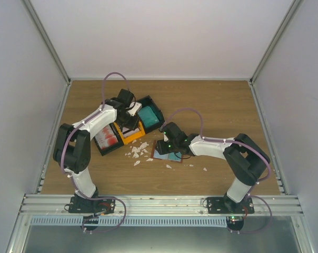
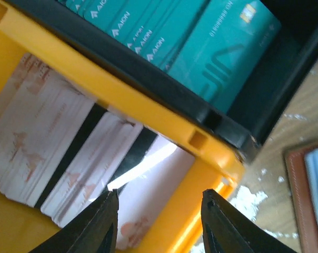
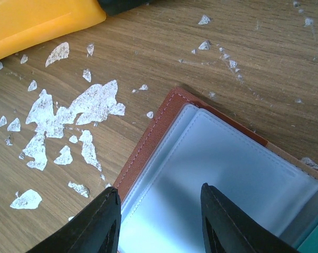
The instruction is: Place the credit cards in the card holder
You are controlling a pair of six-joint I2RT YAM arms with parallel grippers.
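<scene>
Pale cards lie in several stacks inside the yellow tray. My left gripper hovers over that tray near its right end, fingers apart, with no card between its fingers. The card holder rests flat on the table, showing pale blue pockets, a brown stitched edge and a strip of green at the lower right. Above its blue part is my right gripper, also open and empty. In the top view the arms hide part of both the tray and the holder.
A black tray with teal cards adjoins the yellow tray, its wall alongside. Another black tray with reddish-white cards sits on the left. White flakes mark the table beside the holder. The table's right and back are clear.
</scene>
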